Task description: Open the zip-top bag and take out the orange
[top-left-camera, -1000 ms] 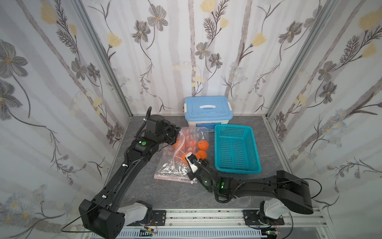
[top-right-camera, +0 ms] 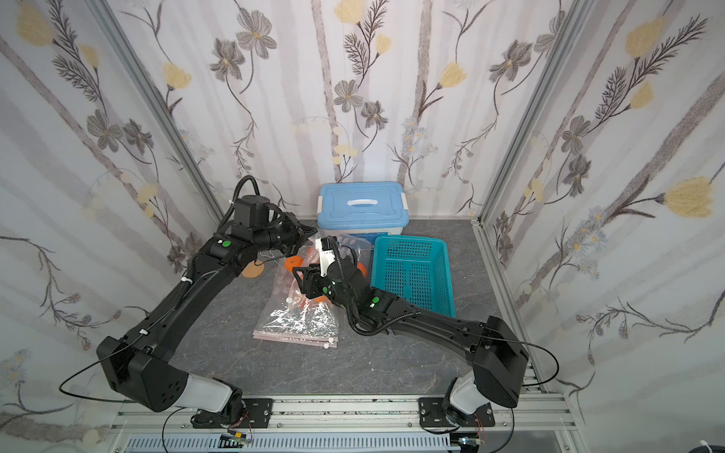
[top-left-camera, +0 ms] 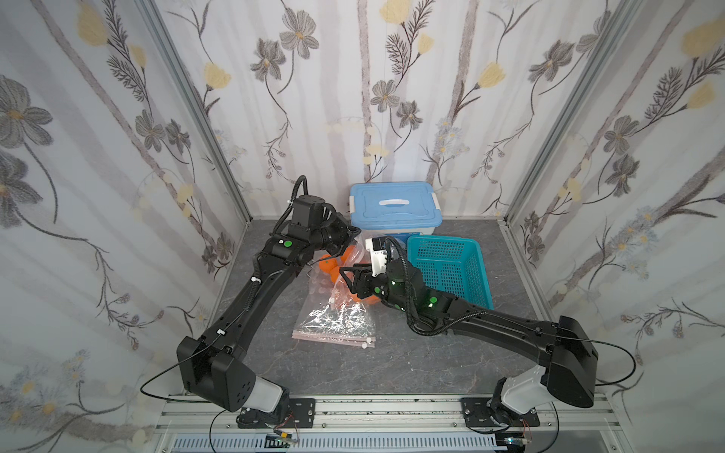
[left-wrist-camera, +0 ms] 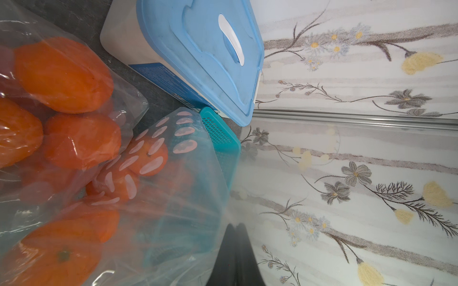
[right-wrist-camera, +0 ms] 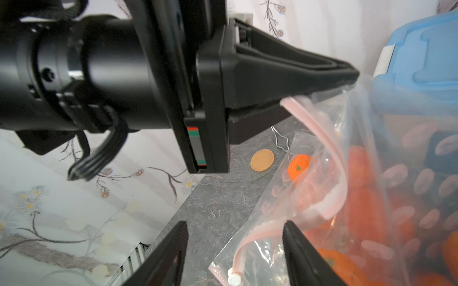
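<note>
The clear zip top bag (top-left-camera: pixel 318 326) lies on the table with several oranges (left-wrist-camera: pixel 64 74) inside. One upper side of its mouth is lifted, and my left gripper is shut on that film, as the right wrist view shows. In the left wrist view, film stretches down from the shut fingertips (left-wrist-camera: pixel 236 238). A pinkish zip strip (right-wrist-camera: pixel 329 143) curves below the left gripper, and the mouth looks parted there. My right gripper stands open over the front of the bag, its fingers apart in front of the strip, gripping nothing visible. From above, it hides part of the oranges.
An empty teal basket (top-left-camera: pixel 487 283) stands right of the bag, partly behind the right arm. A blue-lidded box (top-left-camera: pixel 394 207) sits at the back. A flat tan disc (right-wrist-camera: pixel 262 160) lies left of the bag. Bare table (top-left-camera: pixel 408 370) shows in front.
My left gripper rose and moved right and back, drawing the bag's film up. The right gripper lifted off the bag's front right and swung back and left, close to the left one.
</note>
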